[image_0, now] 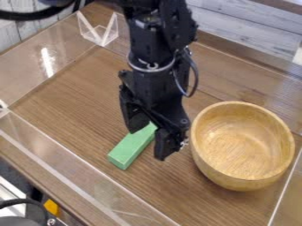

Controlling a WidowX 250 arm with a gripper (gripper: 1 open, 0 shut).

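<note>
The black gripper [151, 128] hangs in the middle of the camera view, its fingers pointing down and apart. A green rectangular block [127, 152] lies on the wooden table just below and left of it, partly hidden by the gripper. I see nothing held between the fingers.
A yellow bowl [242, 163] sits right of the gripper, close to it. A clear plastic edge [30, 141] runs along the left side. The table behind and left of the arm is mostly bare.
</note>
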